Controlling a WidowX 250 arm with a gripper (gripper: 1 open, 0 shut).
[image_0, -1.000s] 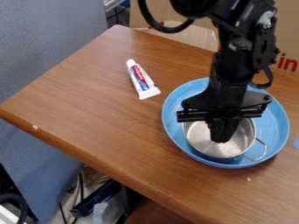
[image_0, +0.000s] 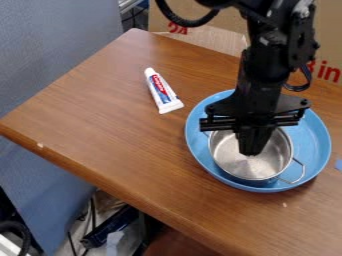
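My black gripper (image_0: 251, 140) hangs over a small steel pot (image_0: 273, 160), its fingers reaching down into the pot. Whether the fingers are open or shut, or hold anything, I cannot tell. The pot, with thin side handles, sits on a light blue plate (image_0: 203, 112) on the right of the wooden table. A white toothpaste tube (image_0: 163, 90) with red and blue print lies left of the plate, apart from it.
The wooden table (image_0: 107, 110) is clear on its left half. A cardboard box (image_0: 201, 28) stands at the back. Beyond the table's left edge are a grey-blue surface and some dark clutter.
The upper arm has shifted slightly; the fingers stay in about the same place over the pot. The plate, pot and tube look unchanged.
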